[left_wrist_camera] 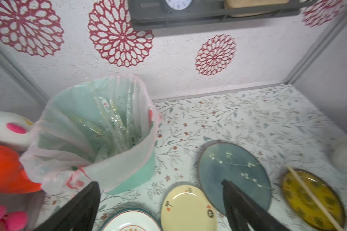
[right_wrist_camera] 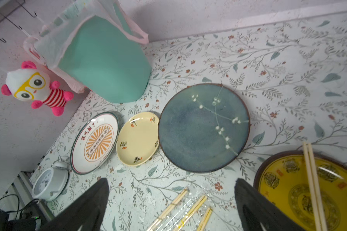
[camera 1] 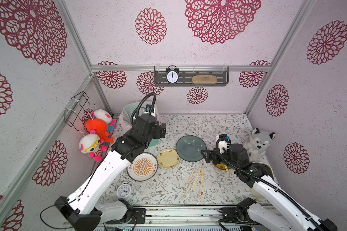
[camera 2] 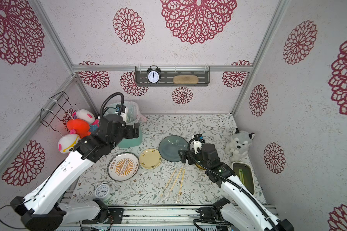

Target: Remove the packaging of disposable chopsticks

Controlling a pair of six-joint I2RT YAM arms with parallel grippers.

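Observation:
Several wrapped pairs of disposable chopsticks point(camera 1: 196, 181) lie on the table front center, clear plastic around them. A bare pair point(right_wrist_camera: 315, 184) rests across the yellow plate point(right_wrist_camera: 281, 184) at right. My left gripper point(camera 1: 160, 130) stands open, raised in front of the lined bin point(left_wrist_camera: 135, 169), where clear wrappers point(left_wrist_camera: 111, 123) show inside. My right gripper point(camera 1: 209, 156) is open, above the table near the yellow plate, with nothing between its fingers.
A teal plate point(right_wrist_camera: 200, 127), cream plate point(right_wrist_camera: 136, 138) and patterned plate point(right_wrist_camera: 82, 154) cross the middle. A small clock point(camera 2: 103, 191) sits front left, plush toys at both sides, a tray point(camera 2: 248, 179) at right. The back right holds a grey-and-white husky plush toy.

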